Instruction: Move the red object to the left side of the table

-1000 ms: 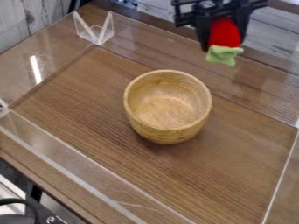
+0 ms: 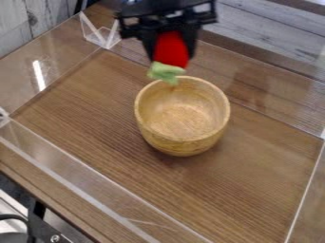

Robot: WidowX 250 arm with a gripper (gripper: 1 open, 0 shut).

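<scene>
A red object with a pale green end (image 2: 172, 51) hangs in the air just behind and above the wooden bowl, its green end pointing down. My gripper (image 2: 165, 30), dark and blurred at the top of the camera view, is shut on its upper part. The fingertips are hard to make out against the red. Bare table (image 2: 79, 109) shows on the left side.
Below the held object stands an empty round wooden bowl (image 2: 183, 123) in the middle of the table. A clear plastic stand (image 2: 99, 31) is at the back left. The front and right of the table are free.
My gripper has carried the red object leftward from the back right to above the bowl's far rim. The bowl and the clear stand have stayed in place.
</scene>
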